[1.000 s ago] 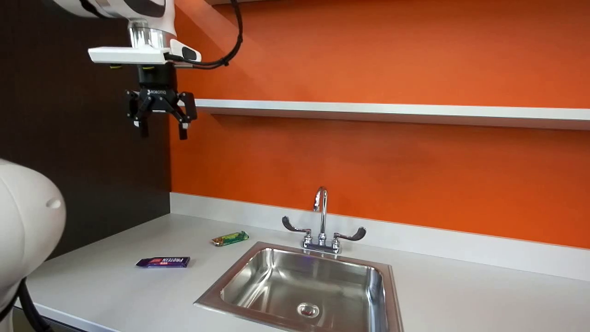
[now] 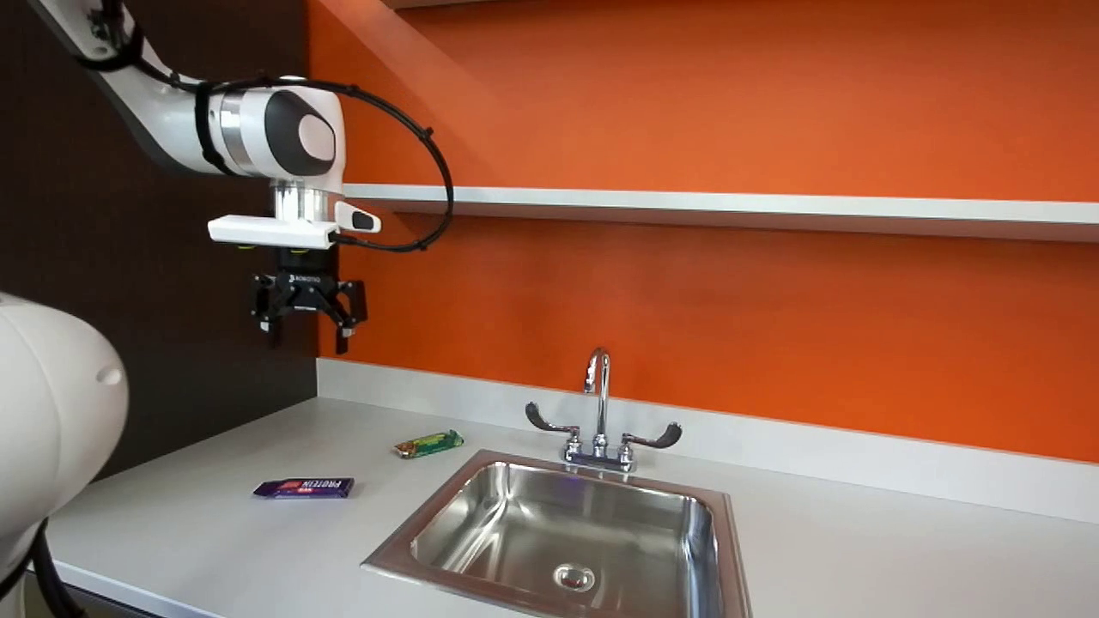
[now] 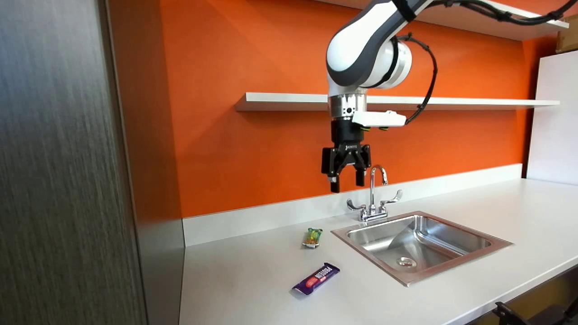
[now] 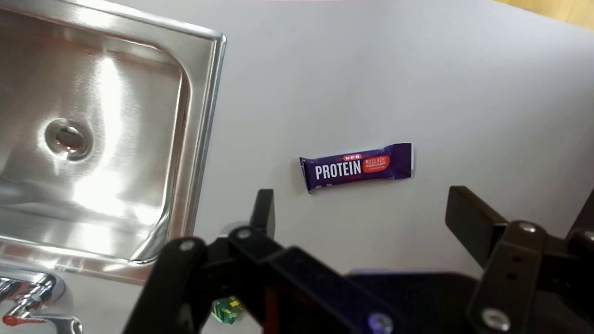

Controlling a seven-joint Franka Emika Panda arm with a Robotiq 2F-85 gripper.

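High above the counter, my gripper points straight down with its fingers apart and nothing between them. The second exterior view also shows the gripper open in mid-air. A purple protein bar lies flat on the counter, beyond the fingertips in the wrist view and well below them. Farther back, close to the wall, lies a green wrapped bar. Most of that green bar is covered by the gripper's body in the wrist view.
A steel sink is set into the counter beside the two bars, with a faucet behind it. A white shelf runs along the orange wall. Bare counter surrounds the purple bar.
My gripper has come down a good way and shifted slightly to the right in the first exterior view, staying open. Both bars lie where they were.
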